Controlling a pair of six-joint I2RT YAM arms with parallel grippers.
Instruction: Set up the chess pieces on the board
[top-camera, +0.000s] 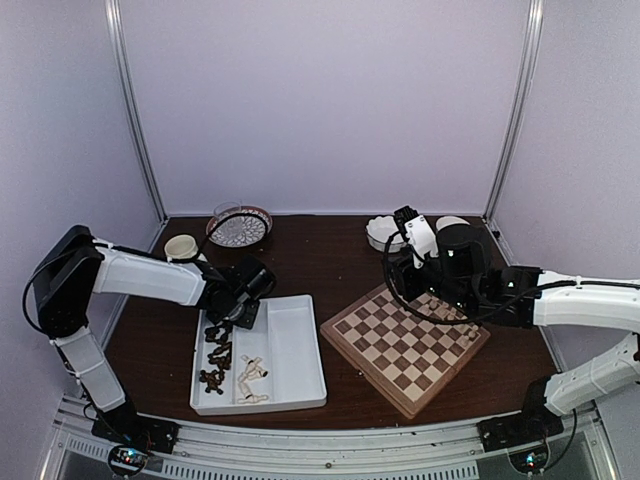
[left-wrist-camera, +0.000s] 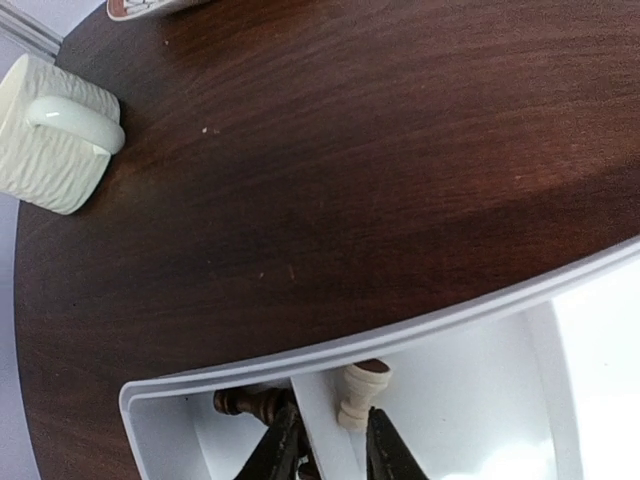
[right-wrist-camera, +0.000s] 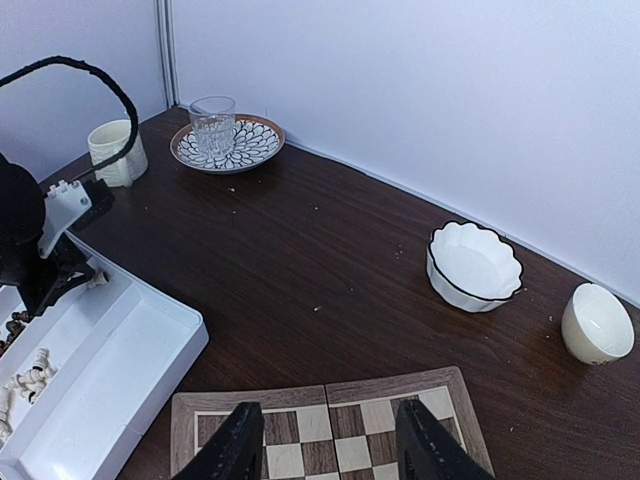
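The white tray (top-camera: 296, 350) holds dark pieces (top-camera: 217, 358) in its left compartment and pale pieces (top-camera: 252, 382) in the middle one. Over its far end is my left gripper, open, its fingertips either side of the divider. A pale piece (left-wrist-camera: 362, 392) stands tilted in the middle compartment, close by the right fingertip; a dark piece (left-wrist-camera: 250, 403) lies left of the divider. The chessboard (top-camera: 400, 350) is to the right, with several pale pieces (top-camera: 440, 305) along its far right side, partly behind the right arm. My right gripper is open above the board, empty.
At the back left stand a white mug (top-camera: 181, 247) and a patterned plate (top-camera: 240, 230) bearing a clear glass (right-wrist-camera: 212, 125). A scalloped white bowl (right-wrist-camera: 474, 265) and a white cup (right-wrist-camera: 597, 324) are at the back right. Bare table lies between tray and board.
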